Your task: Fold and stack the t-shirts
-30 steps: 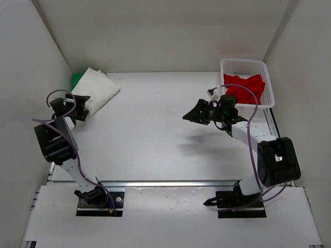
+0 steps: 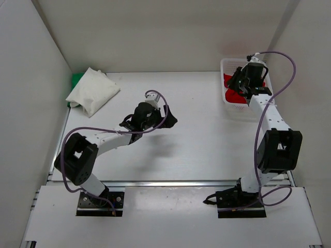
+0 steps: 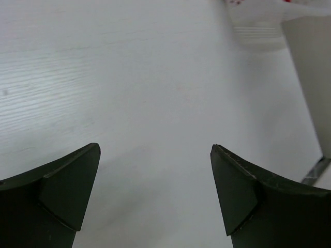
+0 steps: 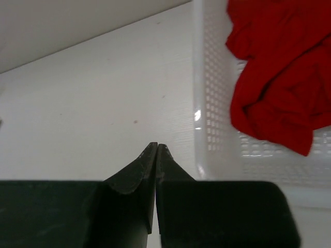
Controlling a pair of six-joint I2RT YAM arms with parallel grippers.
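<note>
A folded white shirt (image 2: 93,92) lies at the back left of the table, on top of green cloth (image 2: 76,78) whose edge peeks out. Red cloth (image 4: 282,77) is crumpled inside the white basket (image 4: 200,113) at the back right. Above that basket hangs my right gripper (image 2: 236,80), its fingers shut together with nothing showing between them; in the right wrist view they are just left of the basket wall. My left gripper (image 2: 169,118) hovers over the middle of the table, fingers (image 3: 67,191) wide apart, only bare tabletop between them.
Bare white tabletop (image 2: 170,155) fills the middle and front. Walls enclose the table at the left, right and back (image 2: 160,36). Purple cables loop along both arms.
My left arm has swung right, from the white shirt to mid-table. My right arm has moved from mid-table to above the basket, and its gripper has shut. The white shirt has stayed put.
</note>
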